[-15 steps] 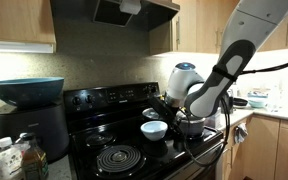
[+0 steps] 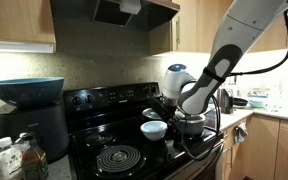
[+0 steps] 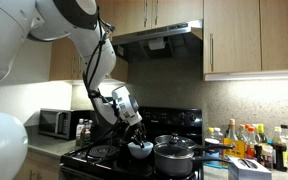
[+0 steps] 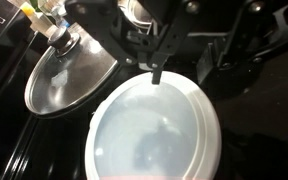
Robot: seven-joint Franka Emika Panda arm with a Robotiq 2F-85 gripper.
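A white bowl [image 4: 149, 135] sits on the black stovetop, its inside empty in the wrist view. In exterior view 1 the same bowl [image 2: 154, 130] looks pale blue-white and stands to the left of the pot. My gripper is at the bowl's rim, fingers apart. One dark finger [image 4: 156, 76] reaches over the rim, while the other side of the gripper lies to the right, beyond the bowl. Whether either finger touches the rim I cannot tell. From exterior view 2, the bowl [image 3: 141, 150] shows just below the gripper [image 3: 136, 135].
A glass lid [image 4: 72, 75] with a dark knob lies close to the bowl. The large pot [image 3: 174, 157] with a long handle stands beside it. Bottles [image 2: 32, 158] and a blue bowl [image 2: 26, 91] are at the left. The front burner [image 2: 119, 158] is bare.
In exterior view 1 the arm has shifted slightly to the left near the bowl. The bowl, lid and pot appear to stay in place.
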